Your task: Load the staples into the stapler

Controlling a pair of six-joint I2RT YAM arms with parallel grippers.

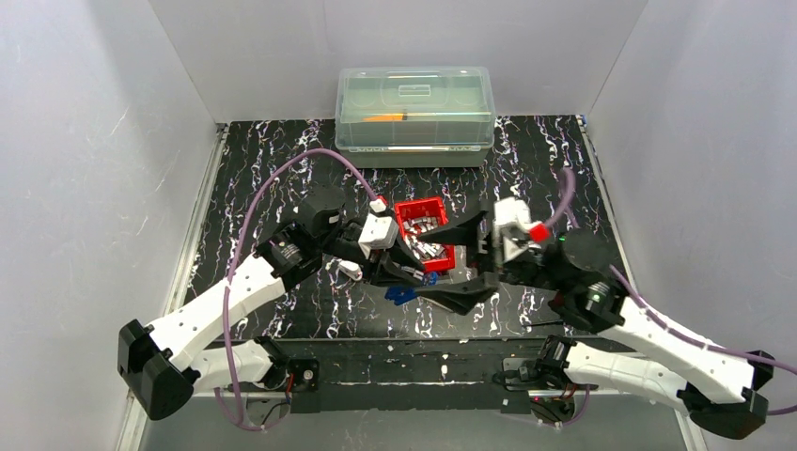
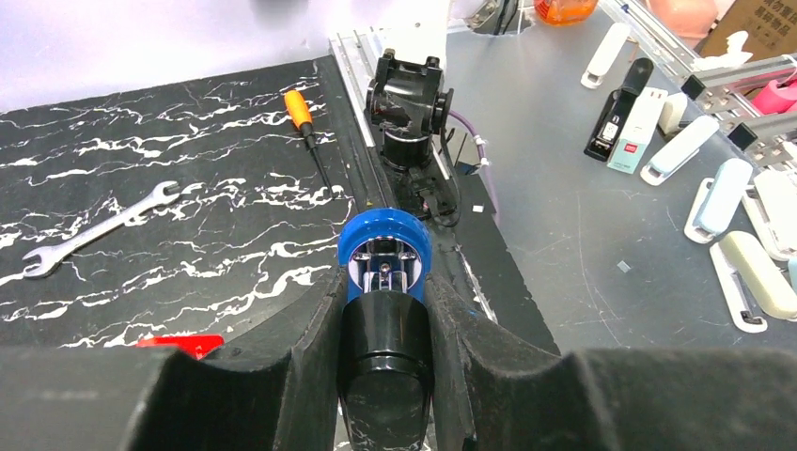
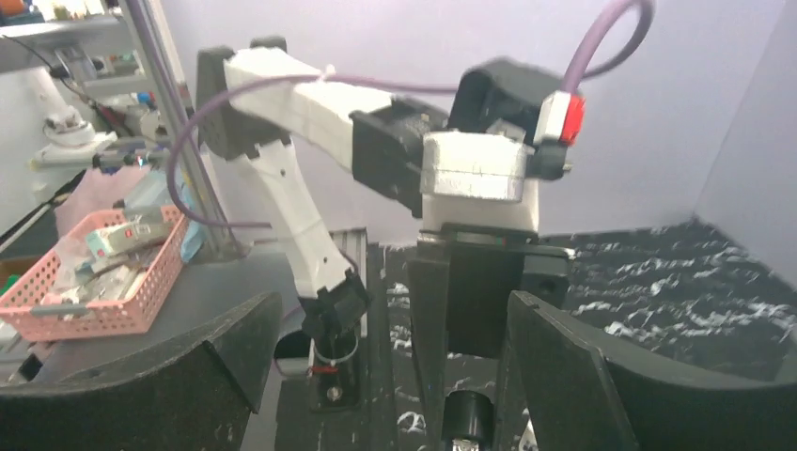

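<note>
In the left wrist view a stapler stretches away between my left gripper's fingers. Its black body [image 2: 386, 376] is flanked closely on both sides, while a blue ring-like end [image 2: 385, 222] and bright metal parts show beyond the fingertips. Whether the fingers press on it I cannot tell. From above, a blue part [image 1: 399, 295] shows under the left arm, with the rest hidden. My right gripper [image 1: 434, 266] faces it from the right with its fingers spread wide and nothing between them. Silver staple-like pieces [image 1: 428, 250] lie in a red tray [image 1: 421, 207], partly covered by the grippers.
A lidded clear-green box [image 1: 414, 141] stands at the back. A wrench [image 2: 103, 228] and an orange-handled screwdriver [image 2: 309, 134] lie on the dark marbled table. Both grippers crowd the middle, close together; the left side of the table is free.
</note>
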